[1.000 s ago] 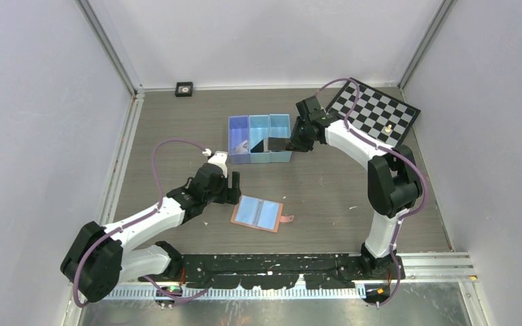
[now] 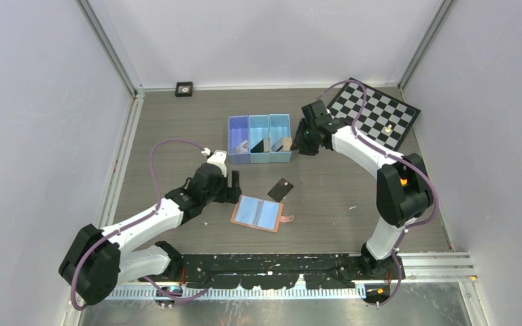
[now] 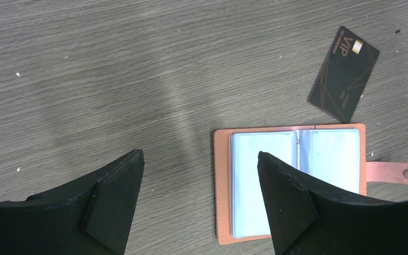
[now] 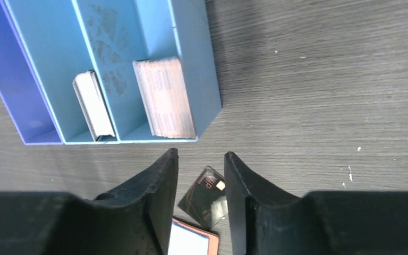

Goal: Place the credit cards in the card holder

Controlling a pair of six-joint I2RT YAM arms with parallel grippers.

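A black VIP card [image 2: 280,189] [image 3: 343,74] [image 4: 199,195] lies on the table just behind the open card holder [image 2: 256,212] [image 3: 263,180] [image 4: 188,240], which has clear sleeves and a pink strap. My left gripper [image 2: 230,185] stands open just behind-left of the holder, nothing between its fingers. My right gripper [image 2: 300,138] is beside the right end of the three-compartment organizer [image 2: 259,120] [image 4: 195,90], its fingers parted and empty. Stacks of cards [image 4: 163,98] sit in the organizer's compartments.
A chessboard [image 2: 380,109] lies at the back right, partly behind my right arm. A small black square object [image 2: 183,89] is at the back left. The table around the holder and to its right is mostly clear.
The black card has gone from my right gripper at the organizer to the table behind the holder. My right gripper has moved slightly right; the left arm is nearly still.
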